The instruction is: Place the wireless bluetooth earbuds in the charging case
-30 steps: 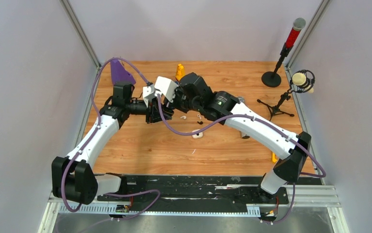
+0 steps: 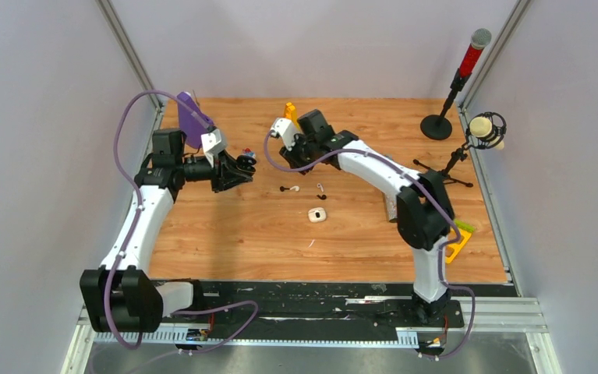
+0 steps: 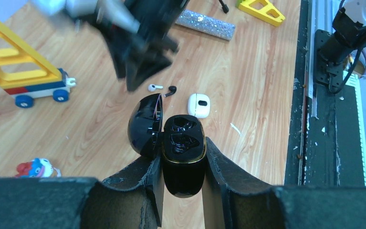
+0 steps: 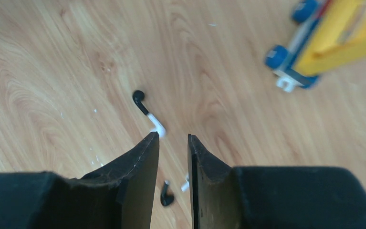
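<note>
My left gripper is shut on a black charging case (image 3: 184, 155), whose lid (image 3: 146, 126) stands open; two dark hollows show inside. In the top view this case (image 2: 246, 163) is held above the table's left half. My right gripper is part open with nothing gripped, over the table beyond the loose earbuds. A black earbud (image 4: 138, 95) lies end to end with a white earbud (image 4: 159, 129). Another black earbud (image 4: 167, 196) and a white one (image 4: 185, 185), partly behind a finger, lie close by. The white charging case (image 2: 316, 215) sits on the table, closed.
A yellow toy vehicle (image 3: 23, 62) stands at the back, and a small colourful toy (image 3: 38, 168) near my left gripper. A glittery cylinder (image 3: 205, 24) lies at right under the right arm. Two microphone stands (image 2: 437, 126) occupy the back right. The front middle is clear.
The two grippers have come apart: the left moved left with the black case, the right moved back and away from it. The black and white earbuds on the left are now uncovered.
</note>
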